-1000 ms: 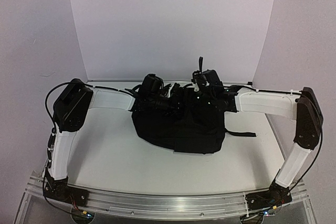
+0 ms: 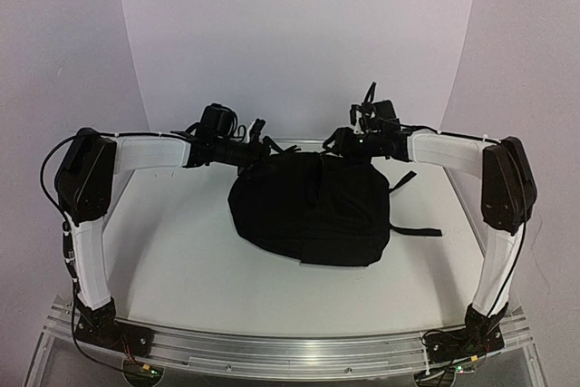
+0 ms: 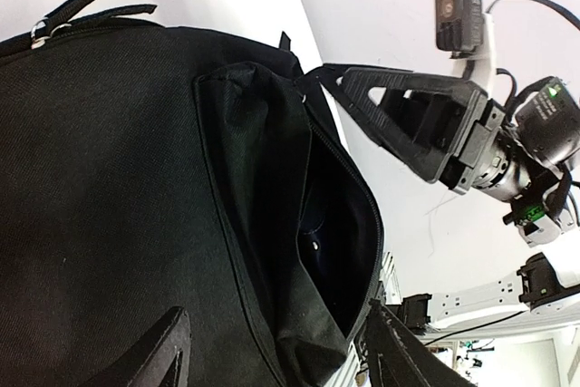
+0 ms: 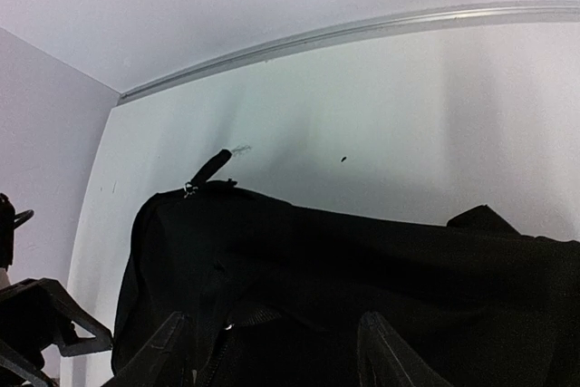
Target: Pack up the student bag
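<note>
A black bag [image 2: 313, 215] lies on the white table, its zipped opening [image 3: 340, 224] gaping in the left wrist view. Inside the opening it is dark, with a small bright spot; the contents cannot be made out. My left gripper [image 2: 279, 148] is over the bag's far left part, its fingers [image 3: 159, 355] wide apart with the fabric in view beyond them. At the far edge, right of the middle, my right gripper [image 2: 328, 144] is close to the bag. Its fingers [image 4: 390, 355] stand apart, and black fabric and part of a zip show between them.
Black straps [image 2: 417, 231] stick out from the bag's right side. A short loop with a metal ring [image 4: 210, 168] rises at its far edge. White table [image 2: 181, 269] lies bare to the left and in front. Pale walls close in the sides and back.
The left arm has drawn back left, off the bag's middle, and away to the far edge. My right arm has shifted a little, its elbow coming inward. The bag has hardly moved.
</note>
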